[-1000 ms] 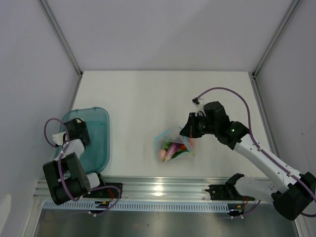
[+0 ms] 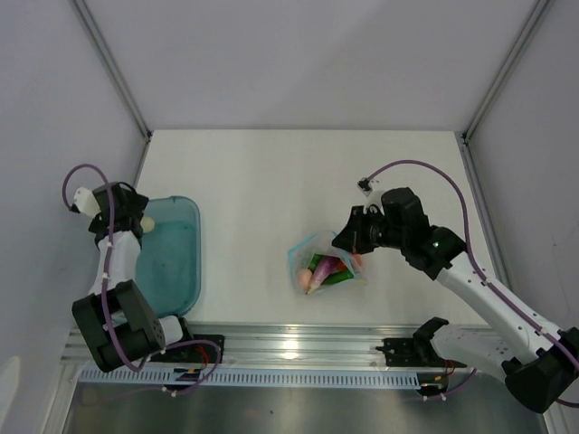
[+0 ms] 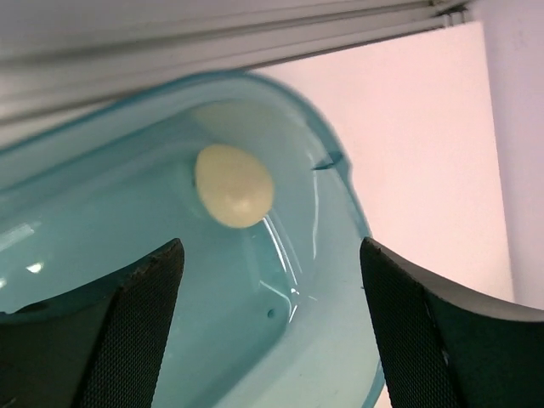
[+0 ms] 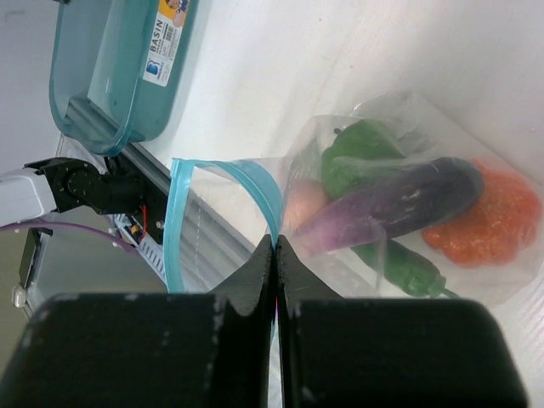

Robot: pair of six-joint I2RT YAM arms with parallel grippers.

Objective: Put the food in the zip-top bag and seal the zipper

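A pale yellow rounded piece of food lies inside the teal basin. My left gripper is over the basin, fingers apart on either side below the food, nothing between them. My right gripper is shut on the blue zipper edge of the clear bag, holding the mouth up. Inside the bag show an eggplant, a green pepper, a long green vegetable, orange food and a pinkish rounded item.
The white table is clear between basin and bag and behind them. Walls and metal rails bound the workspace, with the front rail just below the bag.
My left gripper has risen and moved back and leftward over the basin, uncovering the pale food. The right gripper and bag have shifted slightly right.
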